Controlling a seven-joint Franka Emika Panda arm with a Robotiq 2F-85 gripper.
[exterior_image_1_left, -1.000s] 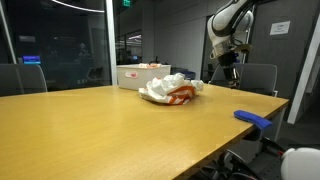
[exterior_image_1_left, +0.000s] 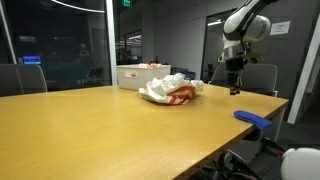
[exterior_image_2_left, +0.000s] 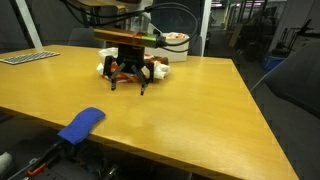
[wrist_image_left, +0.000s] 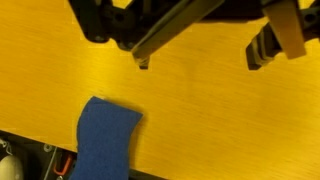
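A flat blue pad-like piece (exterior_image_1_left: 252, 118) lies at the table's edge, close to the robot's base; exterior view 2 has the same blue piece (exterior_image_2_left: 82, 124) at the near left edge. My gripper (exterior_image_1_left: 234, 91) is above the table, farther in than the blue piece and apart from it. In exterior view 2, the gripper (exterior_image_2_left: 127, 88) points downward with its fingers spread. The wrist view gives bare table between the open gripper fingers, and the blue piece (wrist_image_left: 105, 138) sits below left of them, partly cut off by the frame.
A crumpled white and orange bag (exterior_image_1_left: 172, 90) rests farther back on the table, with a white box (exterior_image_1_left: 140, 75) behind it. A grey grid-like panel (exterior_image_2_left: 28, 58) is at the far left in exterior view 2. Wide areas of the yellow table (exterior_image_2_left: 205, 115) are bare.
Over the last second my gripper has come down closer to the table and turned more steeply downward. Little else differs from a second ago. The blue piece and the bag have stayed put.
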